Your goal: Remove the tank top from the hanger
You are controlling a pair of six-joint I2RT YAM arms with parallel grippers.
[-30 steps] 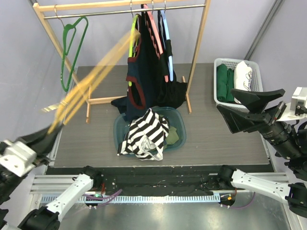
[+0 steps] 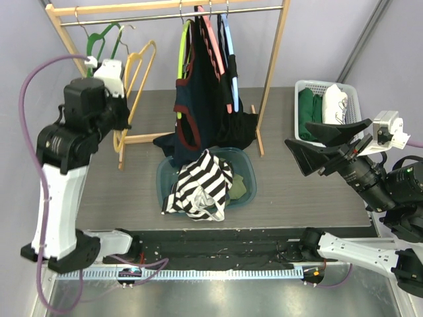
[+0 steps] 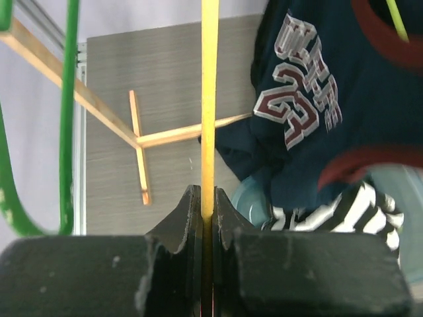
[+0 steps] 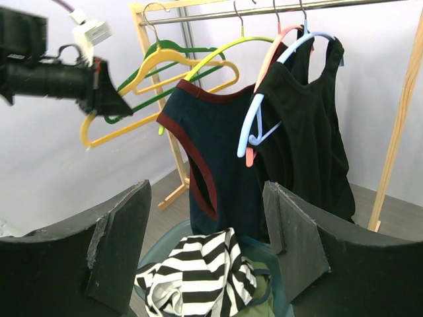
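Observation:
My left gripper is shut on a yellow hanger (image 3: 208, 99), which is up beside a green hanger (image 3: 68, 125) at the rail's left end, no garment on it. A dark navy tank top with red trim (image 2: 198, 99) hangs on a lime hanger (image 4: 228, 46) to its right; dark tops hang on pink and light blue hangers (image 4: 251, 122). A striped garment (image 2: 197, 181) lies in the teal bin (image 2: 162, 191). My right gripper (image 2: 329, 147) is open, empty, at the right, facing the rack.
A white basket (image 2: 355, 112) with green and white cloth stands at the back right. The rack's wooden posts (image 4: 400, 119) flank the garments; grey floor is clear around the bin.
The left arm has moved up and back with the yellow hanger, bringing it to the rail beside the green one. The right gripper has shifted slightly left.

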